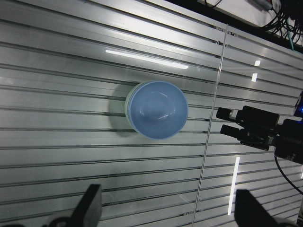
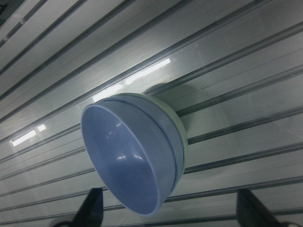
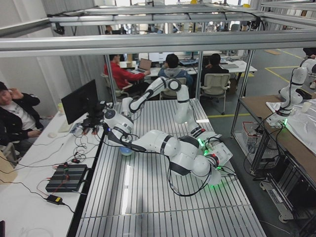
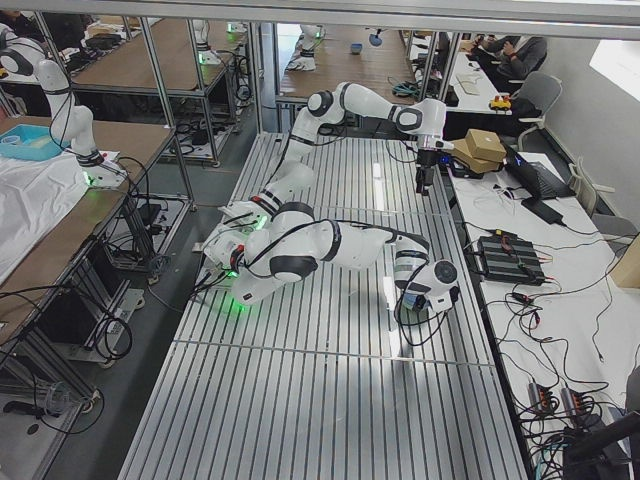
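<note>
A stack of nested plastic bowls (image 1: pixel 157 109), blue on top and pale green at the bottom, rests on the slatted aluminium table (image 4: pixel 300 420). In the left wrist view it lies below the wrist camera, with another black gripper at the right. In the right wrist view the blue bowls (image 2: pixel 123 156) are close up, between two blurred, separated fingertips with nothing held. Both wrist views show their own fingertips wide apart at the bottom edge, so both grippers are open. In the outer views the near arm hides much of the stack.
A white side desk (image 3: pixel 39 182) with monitor (image 3: pixel 79 101), power units and cables runs along the table's edge. Metal frame rails surround the table. Much of the slatted surface is clear.
</note>
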